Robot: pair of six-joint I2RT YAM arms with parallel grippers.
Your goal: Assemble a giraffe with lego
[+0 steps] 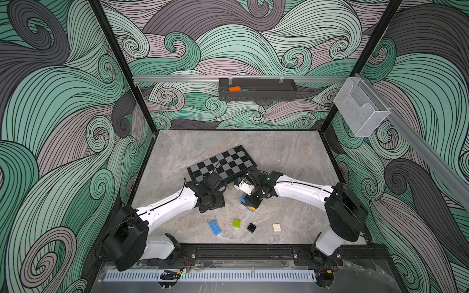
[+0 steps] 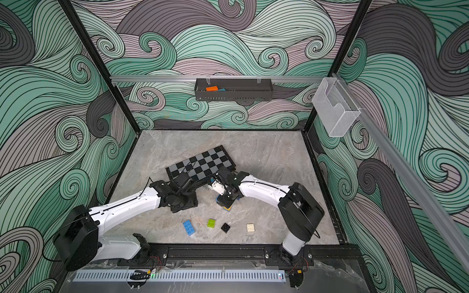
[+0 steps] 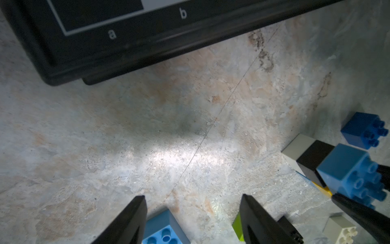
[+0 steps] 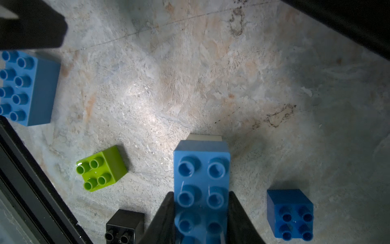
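Note:
My right gripper is shut on a stack whose top is a long light-blue brick. In the left wrist view, a black brick and a white brick show under that blue one, with some yellow beside them. My left gripper stands apart with fingers spread, empty, over bare table. Loose bricks lie toward the front: light blue, green, black and cream. Close by the held stack, a dark blue brick rests on the table.
A black-and-grey chessboard lies behind both grippers, its edge near them. On the back wall hangs a dark tray with an orange brick. A white mesh basket hangs at right. Free table lies at the back right.

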